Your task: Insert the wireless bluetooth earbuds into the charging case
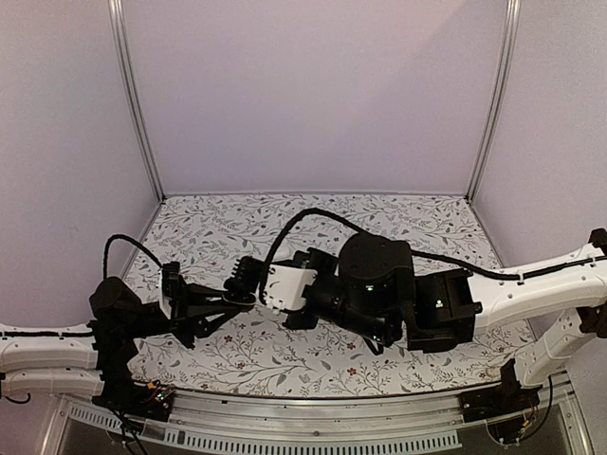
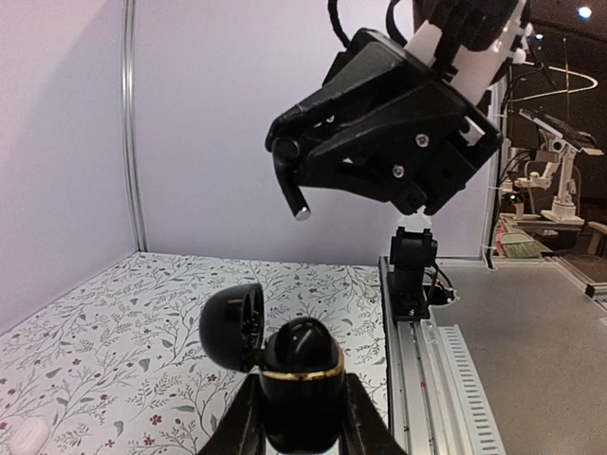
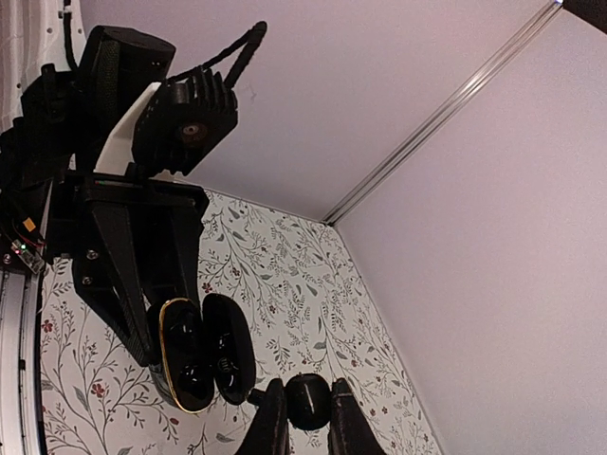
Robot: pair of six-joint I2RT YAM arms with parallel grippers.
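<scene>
In the left wrist view, the black charging case [image 2: 302,403] with a gold rim stands with its lid [image 2: 228,327] open. My left gripper [image 1: 226,308] is shut on its body. The right wrist view shows the case's dark wells [image 3: 190,355] facing toward the right gripper; whether a bud sits inside I cannot tell. A black earbud [image 3: 308,402] is pinched in my right gripper, apart from the case. Its stem [image 2: 292,190] sticks out below the right fingers in the left wrist view, above the case. From the top, the right gripper's body partly covers the case.
A whitish object [image 2: 30,434] lies on the floral-patterned table [image 1: 285,365], mostly covered by the right arm in the top view. Pale walls [image 1: 313,104] enclose the back and sides. Much of the table is clear.
</scene>
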